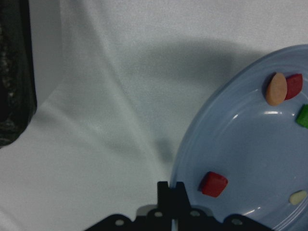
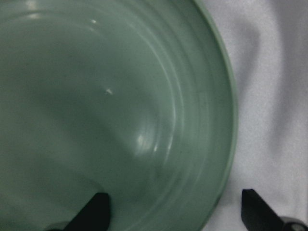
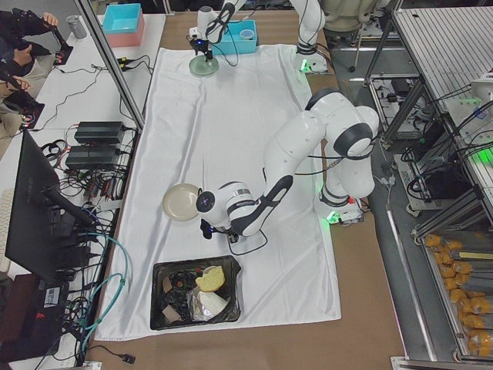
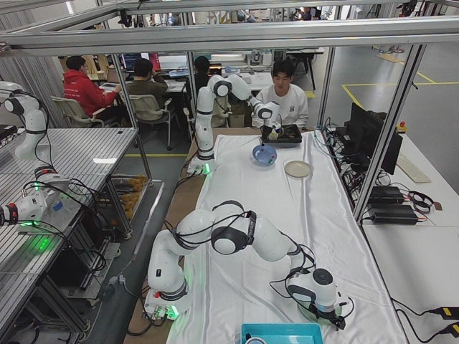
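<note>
A blue plate (image 4: 265, 153) holding red, tan, green and pale pieces (image 1: 213, 184) is held by my left gripper, whose fingers are shut on the plate's rim. In the left camera view that plate is hidden under the arm. My right gripper stands open over the rim of a green plate (image 2: 120, 96), one finger over the plate and the other over the cloth.
A beige plate (image 3: 182, 202) lies on the white cloth near the left arm. A black tray (image 3: 160, 293) with mixed items and a blue bin (image 4: 281, 331) stand at opposite ends. The cloth's middle is clear.
</note>
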